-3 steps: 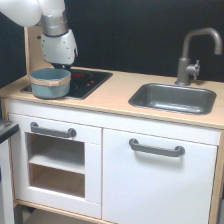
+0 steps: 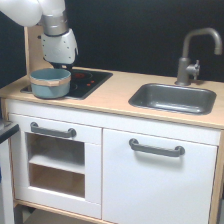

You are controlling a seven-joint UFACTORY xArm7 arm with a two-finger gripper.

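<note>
A teal pot point(image 2: 48, 84) is at the left end of the counter, by the dark cooktop point(image 2: 88, 82). My white arm comes down from the upper left. Its gripper point(image 2: 66, 68) is low, at the pot's right rear rim. The dark fingers blend into the cooktop and are partly hidden by the pot. Whether they touch the rim, or stand open or shut, does not show.
To the right, a steel sink point(image 2: 174, 97) is set in the wooden counter point(image 2: 122, 92), with a grey faucet point(image 2: 192, 58) behind it. Bare counter lies between cooktop and sink. Below are an open-fronted compartment point(image 2: 57, 152) and a white cabinet door point(image 2: 157, 180) with grey handles.
</note>
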